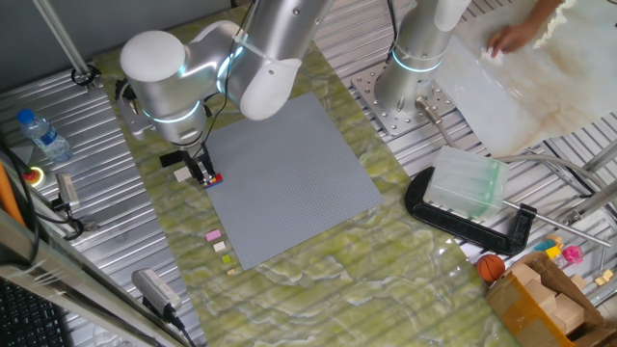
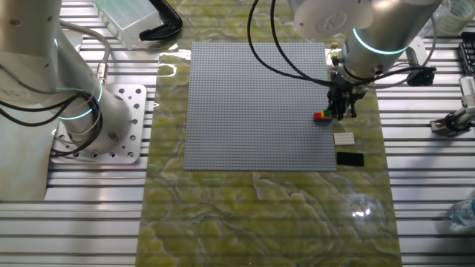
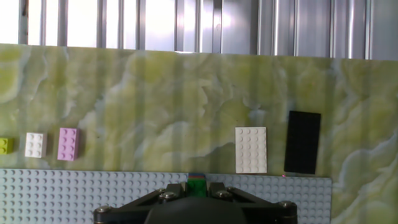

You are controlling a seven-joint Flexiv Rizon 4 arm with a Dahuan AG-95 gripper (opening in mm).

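Observation:
My gripper is low over the edge of the grey baseplate point(image 2: 256, 104), its fingers closed on both sides of a green brick point(image 3: 196, 185). Around the fingertips in exterior view 2 a small cluster shows, with a red brick point(image 2: 318, 116) on the plate side and bits of green and yellow beside it. From exterior view 1, red and blue pieces point(image 1: 215, 179) appear under the gripper at the plate's border. The fingers hide much of this cluster, so whether the green brick is pressed onto the others I cannot tell.
Beside the plate lie a white brick point(image 3: 250, 150), a black brick point(image 3: 303, 142), a pink brick point(image 3: 68, 144), a smaller white brick point(image 3: 35, 145) and a lime brick point(image 3: 5, 145). Most of the plate is bare. A black clamp point(image 1: 463, 224) and a cardboard box point(image 1: 536, 301) stand farther off.

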